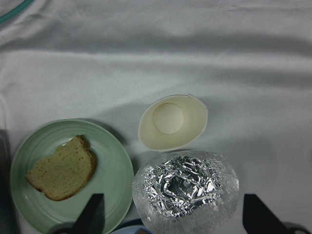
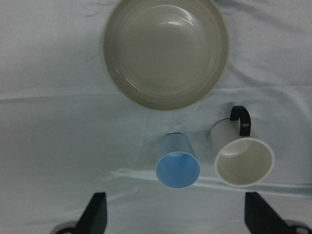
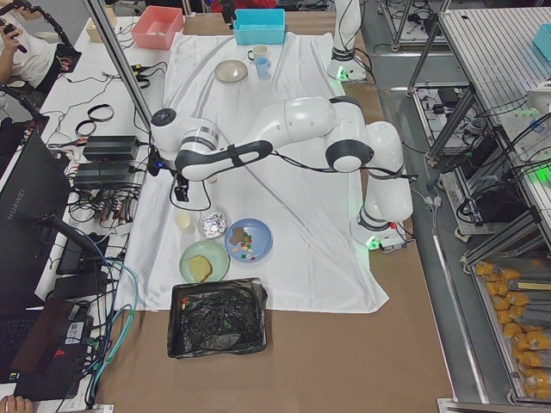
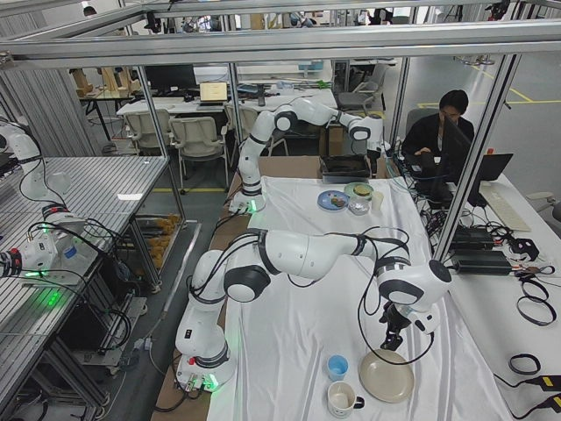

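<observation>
Beneath my left gripper lie a green plate (image 1: 112, 175) with a bread slice (image 1: 61, 170), a cream cup (image 1: 173, 122) and a foil-covered bowl (image 1: 185, 190); a blue plate (image 3: 263, 241) holds small colourful pieces. The left gripper is open, above them. My right gripper is open above the white cloth, near a beige plate (image 2: 165, 53), a light blue cup (image 2: 178, 165) and a white mug (image 2: 243, 163) with a black handle.
A black bag-lined tray (image 3: 215, 318) sits beyond the plates. Blue (image 3: 258, 30) and pink (image 3: 155, 30) bins stand at the other end. Cables and monitors crowd the side desk. The cloth's middle is clear.
</observation>
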